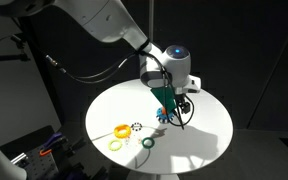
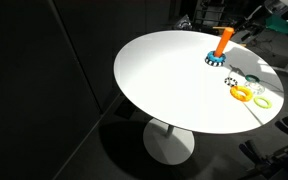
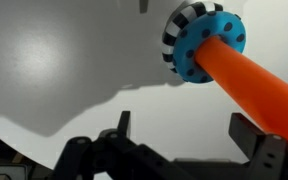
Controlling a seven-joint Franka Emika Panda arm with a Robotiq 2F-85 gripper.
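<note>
An orange post [image 3: 256, 92] rises from a round blue base [image 3: 209, 45] with dark spots and a black-and-white striped edge. In exterior view 2 the orange post [image 2: 224, 40] stands upright near the table's far right side. My gripper is open, its fingers spread wide and only white tabletop visible between them. Its right finger appears close beside the post in the wrist view; whether they touch, I cannot tell. From exterior view 1, the arm hides most of the post, and the blue base [image 1: 164, 115] shows below the hand.
Loose on the round white table [image 2: 154, 70] lie an orange ring [image 2: 241, 93], a yellow-green ring [image 2: 262, 102], a dark green ring [image 2: 252, 78] and a black-and-white ring [image 2: 231, 81]. Much of the tabletop is bare.
</note>
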